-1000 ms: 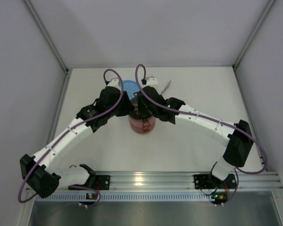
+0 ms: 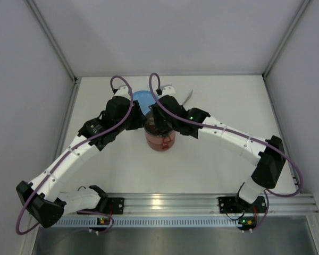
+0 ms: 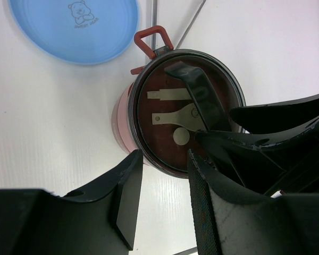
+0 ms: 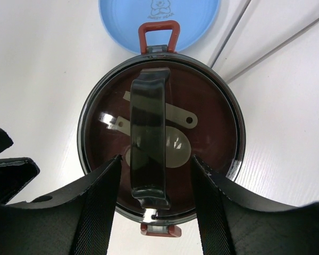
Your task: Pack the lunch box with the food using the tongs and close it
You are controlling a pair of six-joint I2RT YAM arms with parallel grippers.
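The pink lunch box stands on the table under both grippers. Its round see-through lid carries a dark raised handle, and red clips sit at its rim. Pale utensils show through the lid. In the right wrist view my right gripper is open, its fingers on either side of the handle with a gap at each. My left gripper is part open at the box's left side, its fingertips near the rim, with nothing between them.
Behind the box lies a blue plate with a bear print. Thin metal utensils rest beside it. The two grippers are close together over the box. White table is clear to the right.
Over the last second my left arm has shifted left, away from the right gripper. The right gripper has moved slightly left. The lunch box looks unmoved.
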